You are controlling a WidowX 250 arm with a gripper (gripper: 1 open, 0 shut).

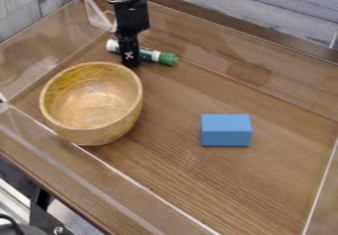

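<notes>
My gripper (129, 55) reaches down from the top of the view, its fingertips low on a white and green tube-like object (156, 55) lying behind the bowl. The fingers look close together; whether anything is between them is hard to tell. A large wooden bowl (91, 103) sits at the left.
A blue block (226, 130) lies at the right on the wooden table (251, 190). The middle and front right of the table are clear. The table's left edge has a pale wall beside it.
</notes>
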